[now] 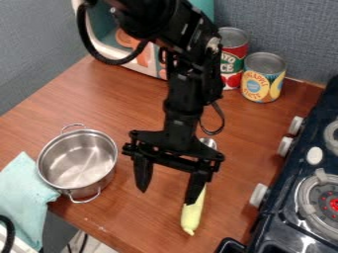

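Note:
My black gripper (168,182) hangs over the middle of the wooden table, its two fingers spread wide with nothing visible between them. Its right finger is over a pale yellow long object (193,211) that lies lengthwise on the table and is partly hidden by the gripper. A steel pot (77,158) with two handles stands to the left of the gripper.
A black stove (310,168) with knobs borders the right. Two cans, one red (228,62) and one yellow (262,83), stand at the back beside a teal-and-white box (126,52). A light blue cloth (24,190) lies at the left edge.

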